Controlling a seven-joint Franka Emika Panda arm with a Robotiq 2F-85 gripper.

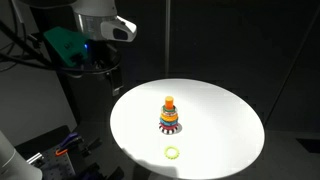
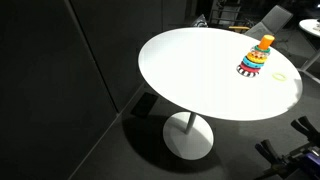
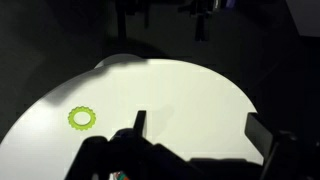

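On the white round table (image 1: 225,115) stands a stacking toy (image 1: 169,118) of coloured rings with an orange top, upright. A yellow-green ring (image 1: 172,153) lies flat and apart from it, toward the near edge. Exterior view 2 has the toy (image 2: 255,58) and the faint ring (image 2: 279,77) at the table's right. My gripper is out of view there; the dark parts off the table at the lower right belong to my stand. In the wrist view the gripper is open, with only tabletop visible between its fingers. The ring (image 3: 82,118) lies left of them; the toy is mostly hidden below.
Most of the tabletop (image 2: 190,65) is bare. It rests on a central post with a round base (image 2: 188,138). A large arm link (image 1: 95,30) fills the upper left of exterior view 1. Chairs and another table (image 2: 312,27) stand in the background.
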